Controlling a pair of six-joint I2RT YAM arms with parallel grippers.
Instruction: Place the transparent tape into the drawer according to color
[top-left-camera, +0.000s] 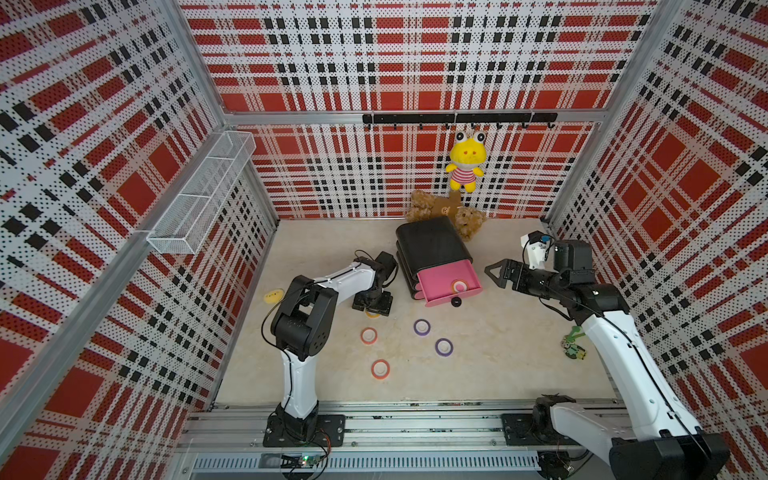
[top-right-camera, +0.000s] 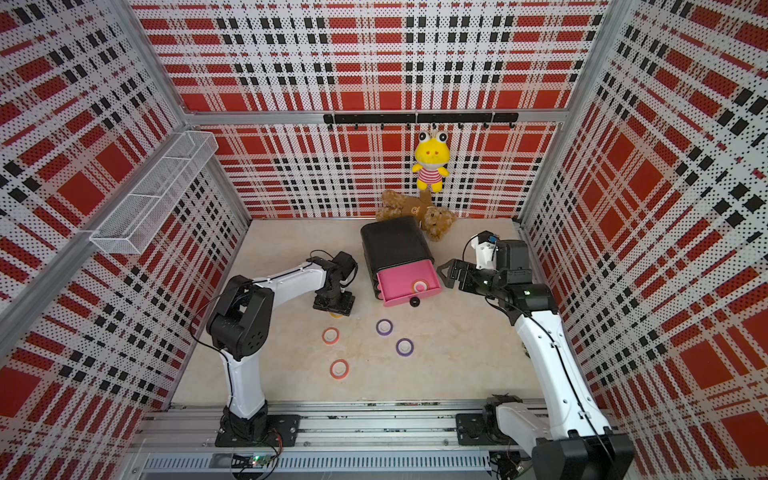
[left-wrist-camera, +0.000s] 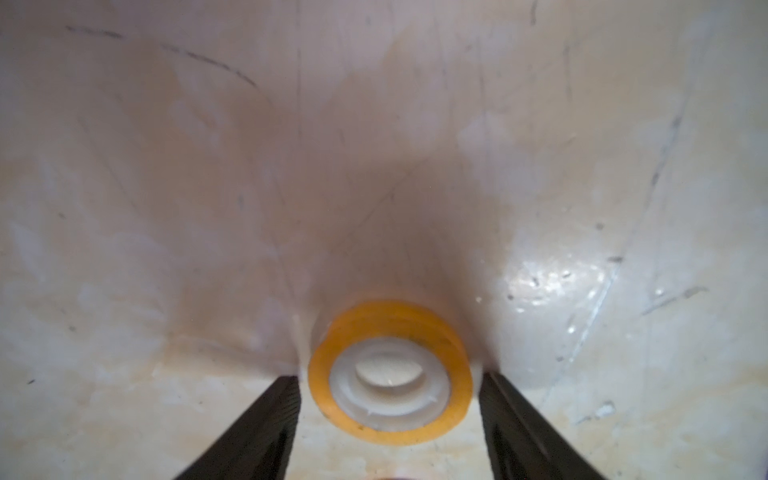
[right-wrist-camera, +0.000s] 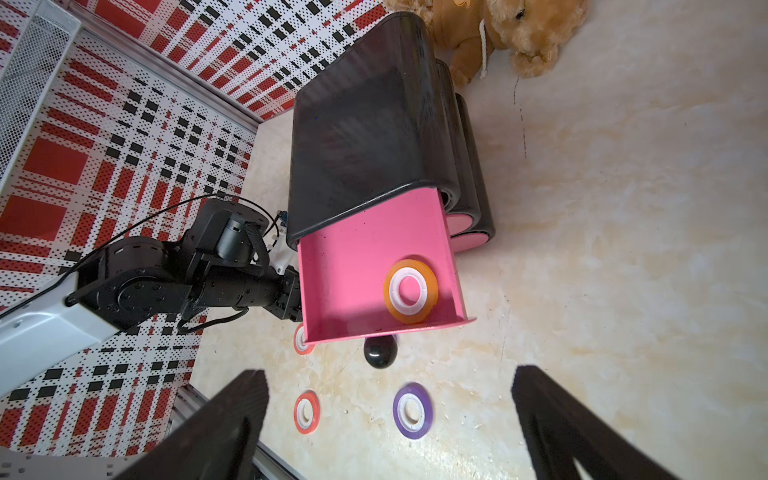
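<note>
One orange tape roll (left-wrist-camera: 392, 314) lies flat on the table between the two fingers of my left gripper, which is part open with a slim gap on each side of the roll. A second orange tape roll (right-wrist-camera: 433, 281) rests inside the pulled-out pink drawer (right-wrist-camera: 340, 276) of the black cabinet (right-wrist-camera: 360, 136). My right gripper is wide open and empty, held up to the right of the drawer. Two purple rolls (top-left-camera: 414, 327) and two red rolls (top-left-camera: 373, 369) lie on the table in front of the cabinet.
The drawer's black knob (right-wrist-camera: 380, 352) sticks out in front. Behind the cabinet sits a brown teddy bear (right-wrist-camera: 536, 36). A yellow object (top-left-camera: 273, 296) lies at the left, a green toy (top-left-camera: 573, 345) at the right. Bare table lies right of the purple rolls.
</note>
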